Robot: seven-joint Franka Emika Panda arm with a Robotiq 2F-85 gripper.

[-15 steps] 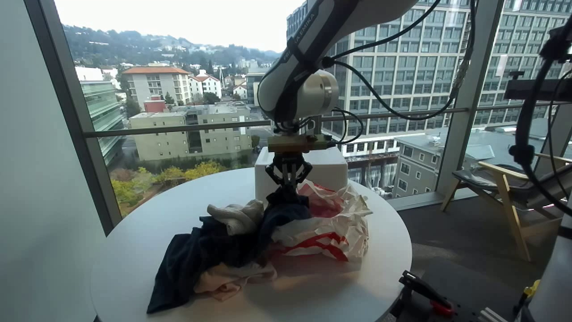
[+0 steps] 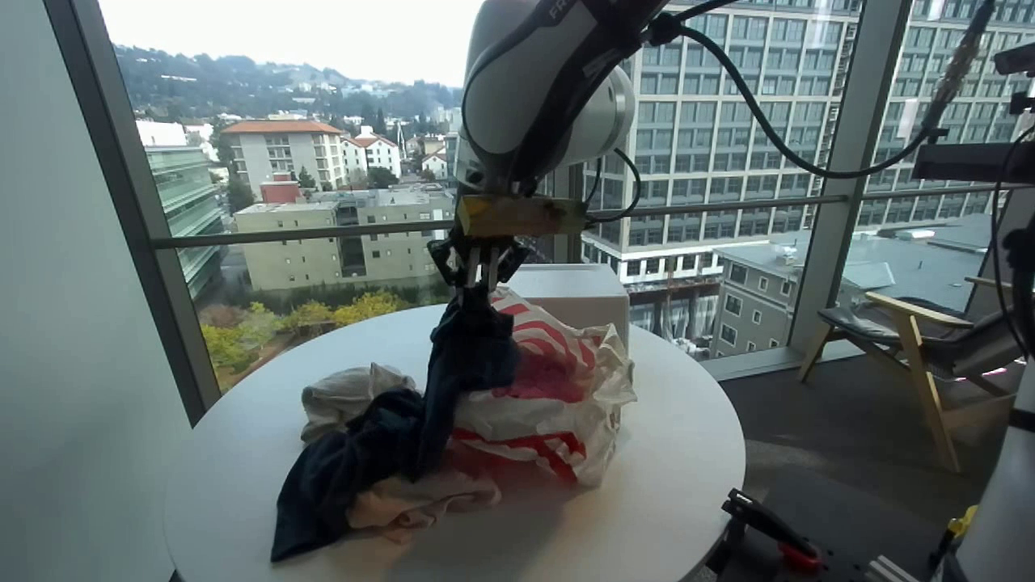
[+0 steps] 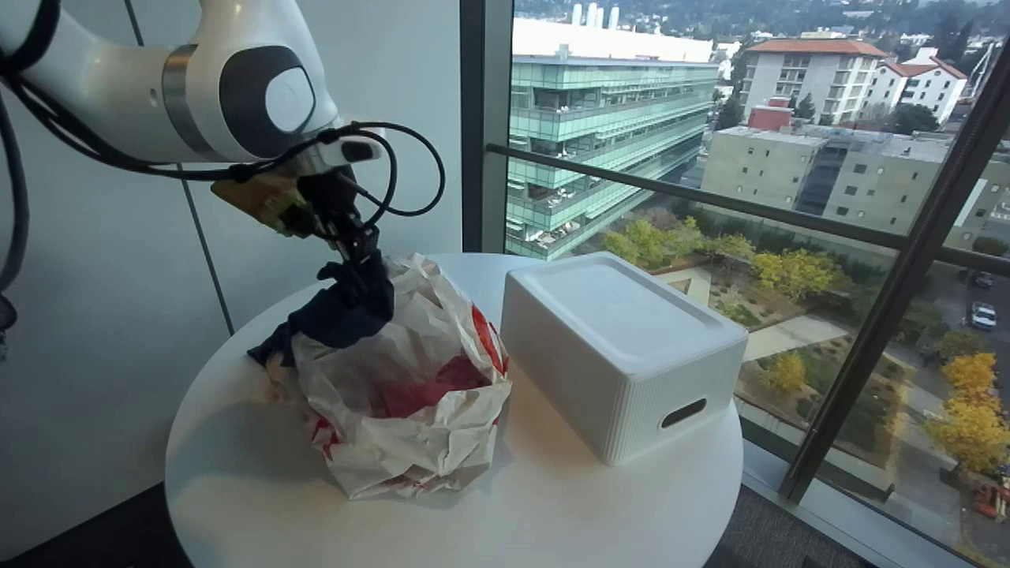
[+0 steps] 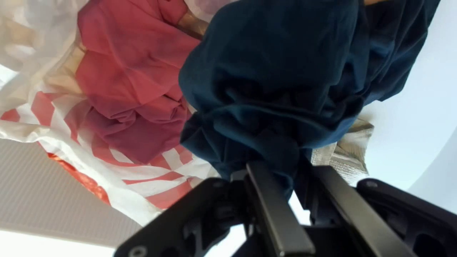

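Dark blue cloth (image 2: pixel 475 349) rises from the table to my gripper, bunched at its fingertips and draped over the near rim of a crumpled white-and-red paper bag (image 2: pixel 606 417). The fingers (image 4: pixel 274 210) stand somewhat apart, with cloth at their tips; whether they still grip it cannot be told. Inside the bag lies red cloth (image 4: pixel 132 81), left of the blue cloth in the wrist view. The rest of the dark cloth trails onto the table beside the bag.
A beige cloth (image 2: pixel 349 396) and a pinkish cloth (image 2: pixel 412 499) lie against the dark cloth on the round white table (image 2: pixel 669 485). A lidded white box (image 3: pixel 615 350) stands close beside the bag. Free tabletop surrounds them.
My gripper has moved up and left in exterior view 1, drawing the dark cloth along. The bag has shifted left, and the beige cloth has slid left and lower.
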